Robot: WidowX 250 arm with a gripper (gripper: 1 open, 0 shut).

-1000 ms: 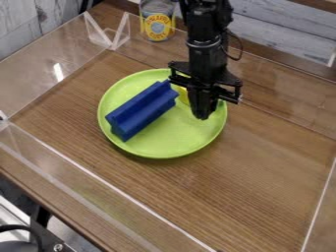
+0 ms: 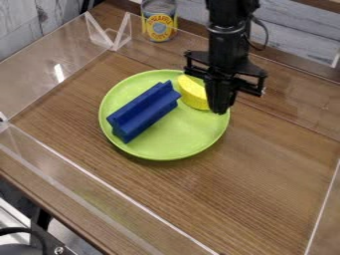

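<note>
A green plate (image 2: 178, 145) sits on the wooden table, holding a long blue block (image 2: 141, 112) on its left and a yellow object (image 2: 192, 92) at its back right. My black gripper (image 2: 220, 104) is low over the right edge of the plate, beside the yellow object, which it partly hides. Its fingertips look close together; nothing clearly shows between them.
A can (image 2: 159, 24) with a clear plastic piece near it stands at the back left. The front and right of the wooden table (image 2: 265, 179) are clear. A dark cable lies at the lower left corner.
My gripper has shifted a little to the right and slightly up over the last second. The plate and blue block look unmoved.
</note>
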